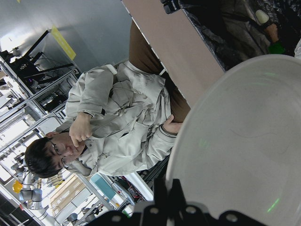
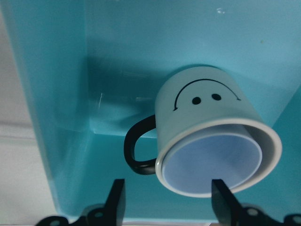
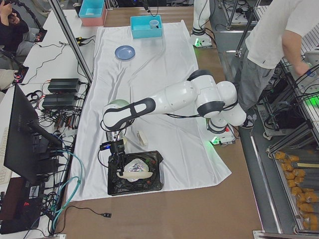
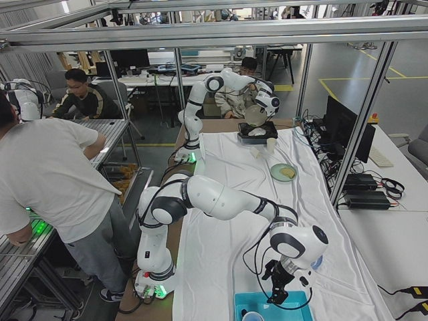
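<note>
A black bag-lined bin (image 3: pixel 114 184) stands at the cloth's near end in the camera left view. Above it my left gripper (image 3: pixel 117 167) is shut on the rim of a cream plate (image 1: pixel 244 132), which is tilted and fills the left wrist view's right side. The camera right view shows a green plate (image 4: pixel 278 172) with a yellow item beside the bin. At the far end, a smiley mug (image 2: pixel 202 103) with a blue cup (image 2: pixel 211 165) inside it sits in a teal box (image 2: pixel 51 70); my right gripper hangs open over it, holding nothing.
A blue plate (image 3: pixel 124 52) lies on the white cloth (image 3: pixel 164 74). A monitor (image 3: pixel 20 134), cables and electronics line the left side. A person (image 3: pixel 269 45) stands at the right; another sits beyond the bin. The cloth's middle is mostly clear.
</note>
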